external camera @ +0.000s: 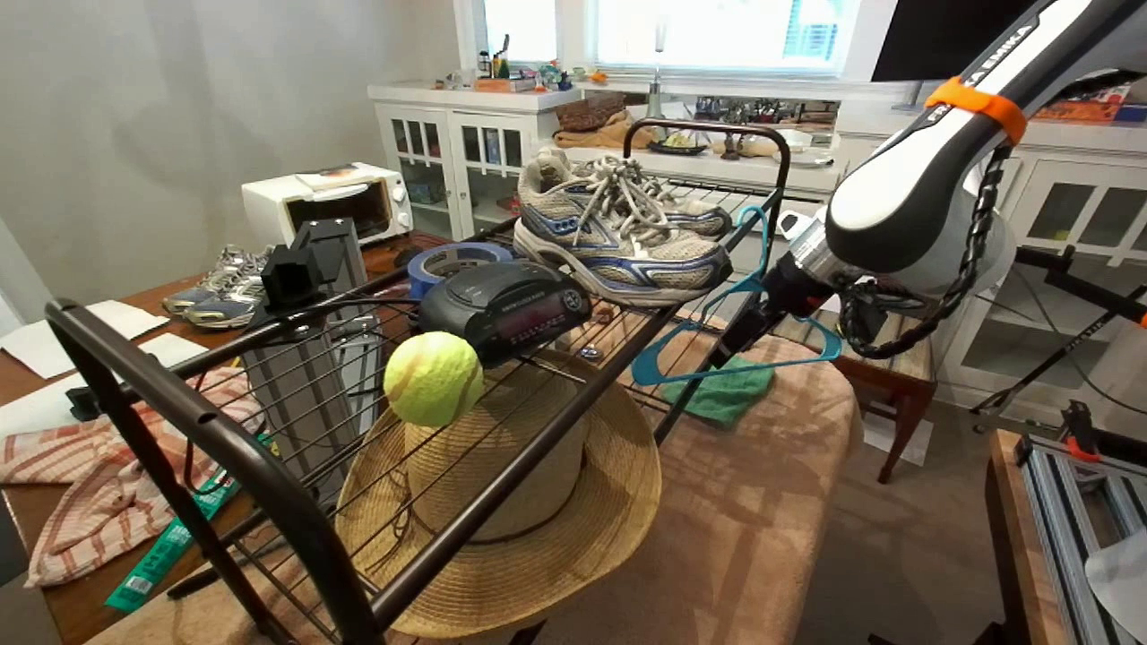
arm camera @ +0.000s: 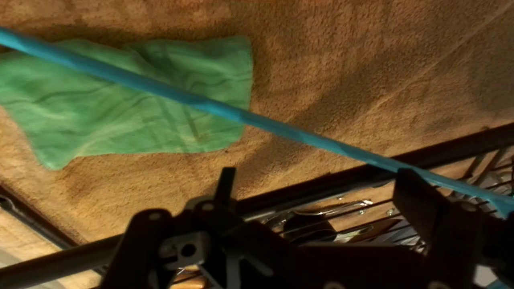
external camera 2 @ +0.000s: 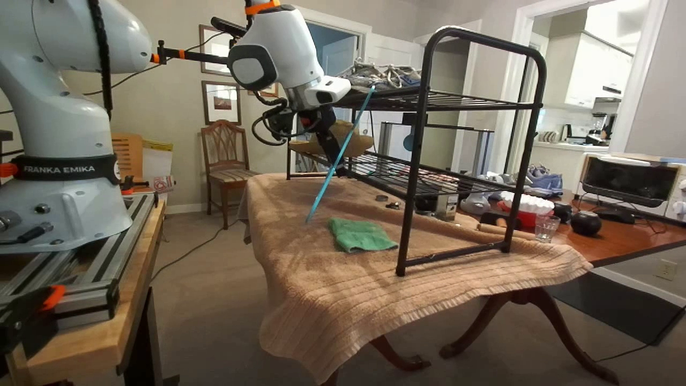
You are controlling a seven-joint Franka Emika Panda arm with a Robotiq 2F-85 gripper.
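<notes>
A blue clothes hanger (external camera: 688, 376) hangs by its hook from the side rail of the black wire rack (external camera: 505, 484), slanting down in exterior view 2. My gripper stands open beside the rack, its two fingers wide apart in the wrist view. The hanger's long bar (arm camera: 289, 131) crosses that view and passes close by the right finger (arm camera: 417, 202); whether they touch, I cannot tell. Nothing shows gripped between the fingers. From exterior view 2, the gripper (external camera 2: 342, 168) is partly behind the hanger bar.
The rack's top carries sneakers (external camera: 624, 242), blue tape (external camera: 457, 256), a clock radio (external camera: 505, 306) and a tennis ball (external camera: 433, 378). Beneath lies a straw hat (external camera: 613, 516). A green cloth (external camera 2: 360, 235) rests on the towel-covered table (external camera 2: 308, 270), whose near side is mostly clear.
</notes>
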